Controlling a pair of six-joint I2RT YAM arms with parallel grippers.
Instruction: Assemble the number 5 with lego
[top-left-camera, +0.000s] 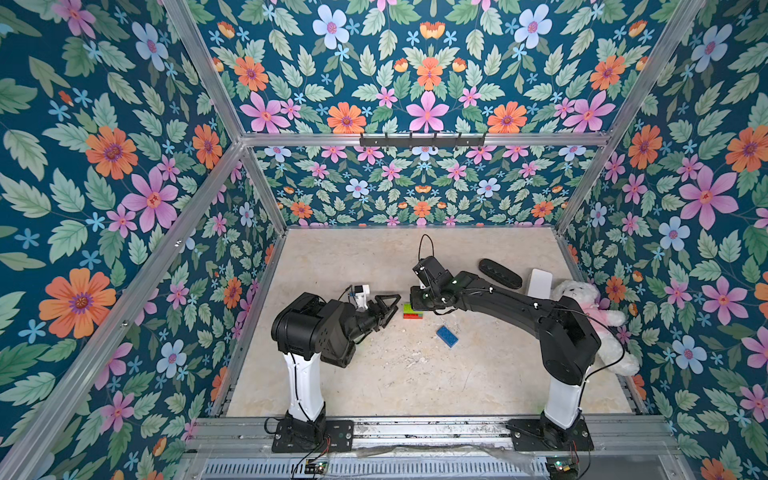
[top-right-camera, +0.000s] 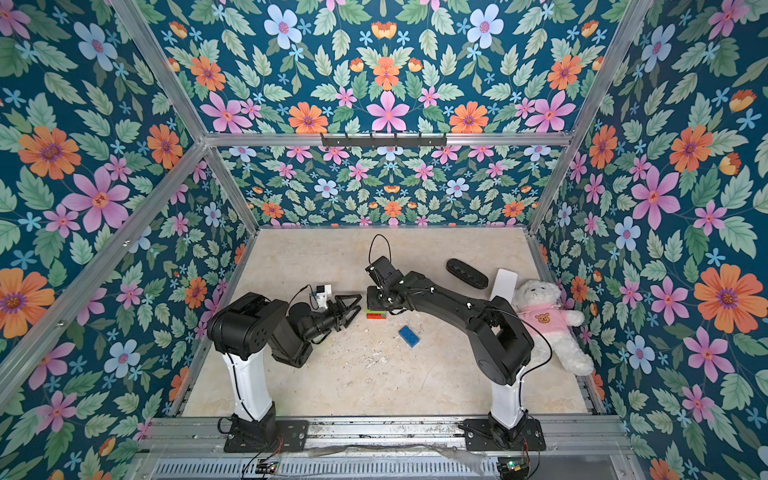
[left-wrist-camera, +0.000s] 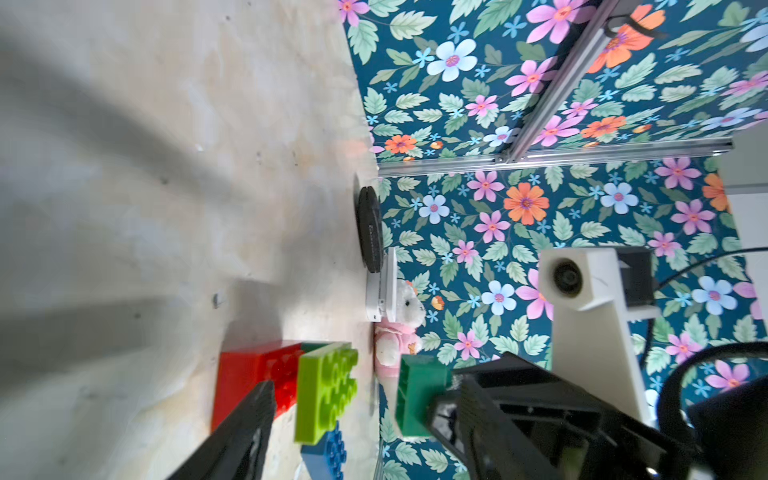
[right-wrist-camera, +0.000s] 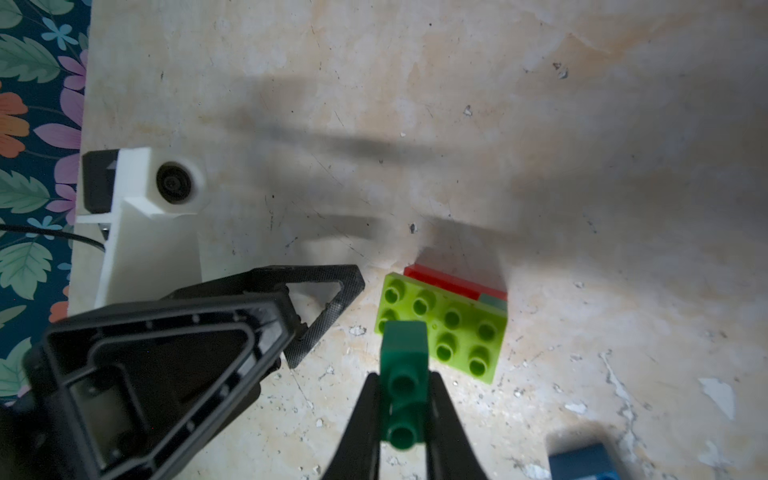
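Note:
A lime green brick (right-wrist-camera: 448, 328) sits with its studs facing up on top of a red brick (left-wrist-camera: 254, 376), the pair resting on the table. Over the lime brick, in the right wrist view, a small dark green brick (right-wrist-camera: 404, 384) is pinched by my right gripper, which is shut on it. To the left of the stack, my left gripper (top-left-camera: 390, 310) hangs partly open with nothing between its fingers. A blue brick (top-left-camera: 447, 336) lies loose on the table, in front and to the right of the stack. Whether the dark green brick touches the lime one, I cannot tell.
Behind my right arm lie a black case (top-left-camera: 501, 273) and a white box (top-left-camera: 540, 283). A white teddy bear in pink (top-right-camera: 552, 320) sits at the right edge. Table space at the back left and front middle is free.

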